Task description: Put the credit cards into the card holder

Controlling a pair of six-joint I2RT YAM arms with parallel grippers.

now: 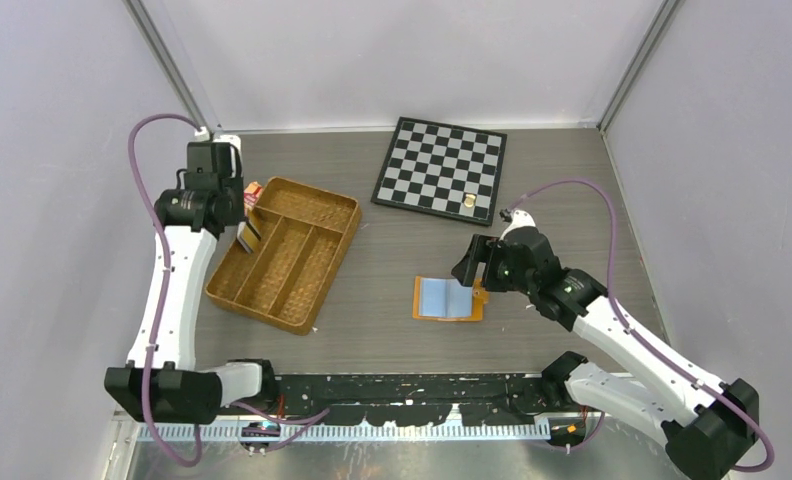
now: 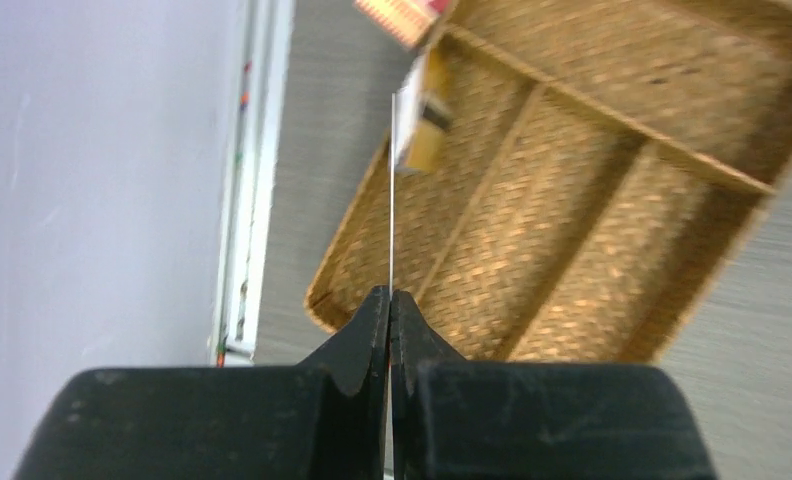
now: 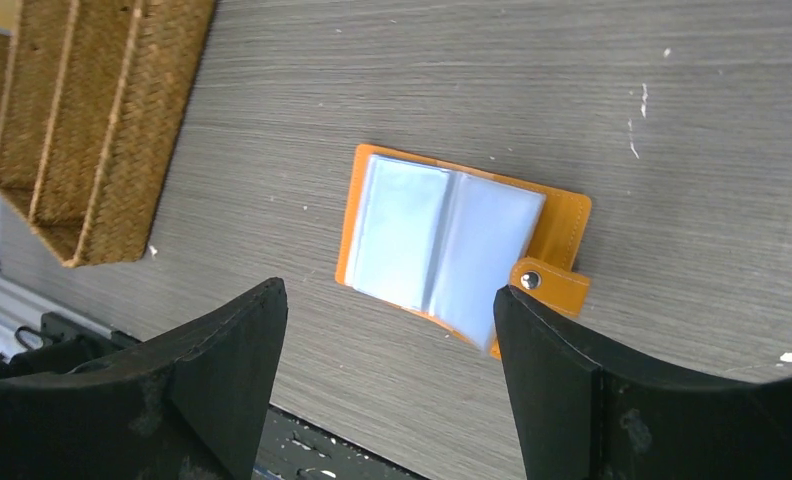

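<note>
My left gripper is shut on a thin card (image 2: 392,190), seen edge-on as a pale line rising from the fingertips; its faces are hidden. It hangs over the left side of the wicker tray (image 2: 562,100). The card holder (image 3: 563,225), orange with pale blue-white pockets, lies spread open on the table, its snap tab at one corner. Above it and slightly to its right in the top view is my right gripper (image 1: 469,262), open, with nothing between its fingers.
A white and yellow box-like item (image 1: 246,238) with a dark stripe leans in the tray's left compartment. A red and yellow packet (image 1: 253,195) is at the tray's upper left edge. A chessboard (image 1: 437,165) lies at the back. Bare table separates tray and holder.
</note>
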